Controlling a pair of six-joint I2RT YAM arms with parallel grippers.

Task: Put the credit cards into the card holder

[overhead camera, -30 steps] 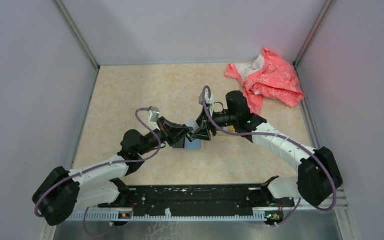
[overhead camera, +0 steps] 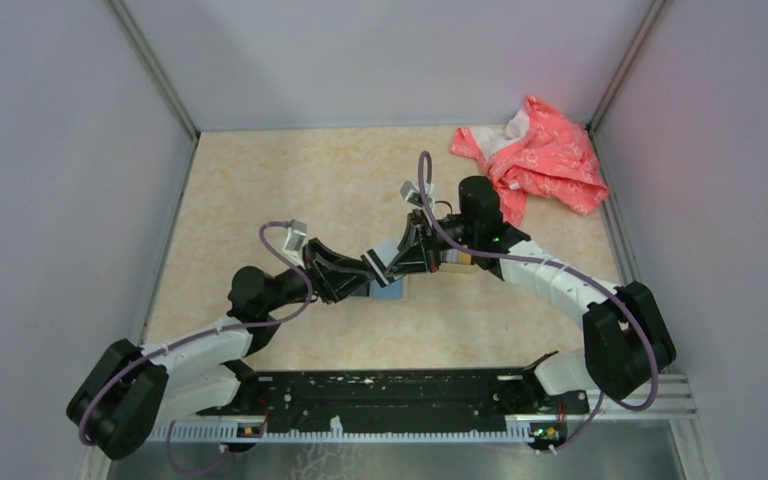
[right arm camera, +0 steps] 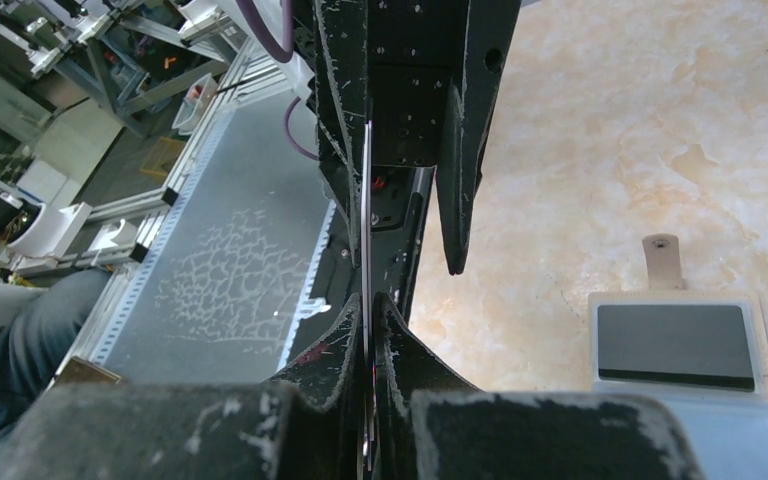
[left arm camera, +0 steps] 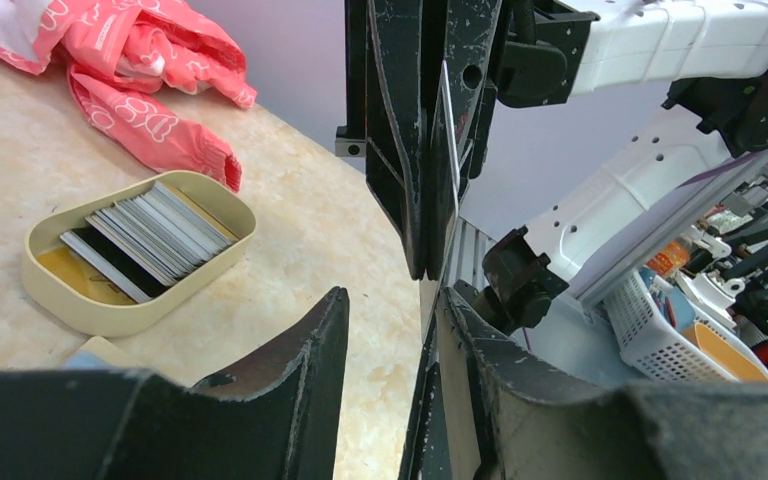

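Note:
A thin card (left arm camera: 450, 140), seen edge-on, is held upright in my right gripper, shut on it. My left gripper stands part open facing it, with the card between or very near its fingers; touching cannot be told. In the top view both grippers meet over the card holder (overhead camera: 388, 288), a light blue and dark object with a tab, also seen in the right wrist view (right arm camera: 672, 345). A cream tray (left arm camera: 225, 260) holding a stack of cards lies under the right arm.
A crumpled pink cloth (overhead camera: 550, 170) lies at the back right. The back left and front of the table are clear. Walls bound the table at back and sides.
The left gripper has drawn slightly left from the card. The right gripper has risen slightly in the top view, with the card still in it.

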